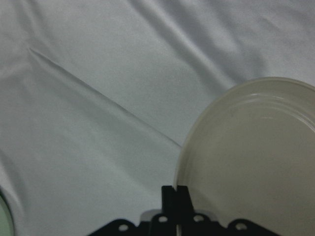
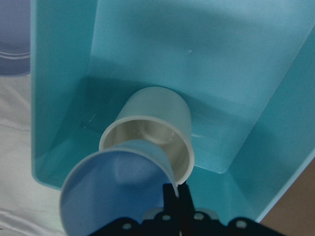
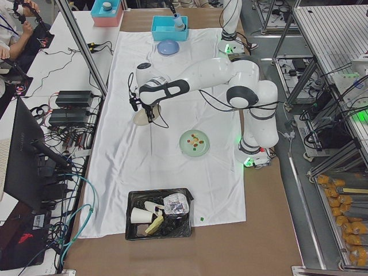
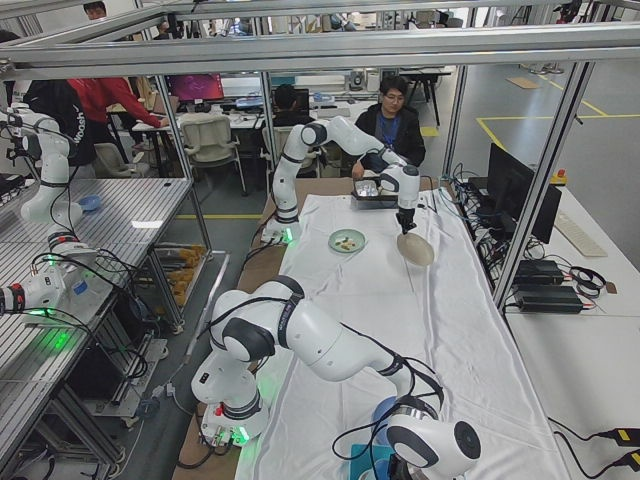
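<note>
My left gripper is shut on the rim of a cream plate [image 1: 251,157], which is over the white cloth left of a green plate [image 3: 194,150] with small food pieces in the camera left view. In the right wrist view my right gripper is shut on the rim of a light blue cup [image 2: 108,191], over a turquoise bin [image 2: 231,59] holding a white cup [image 2: 147,108]. A blue plate [image 3: 168,48] lies beside the bin.
A black bin [image 3: 130,213] at the near end holds a white cup, a foil item and food-like pieces. The middle of the cloth [image 3: 155,172] is largely clear. A person [image 4: 390,125] sits beyond the far end in the camera right view.
</note>
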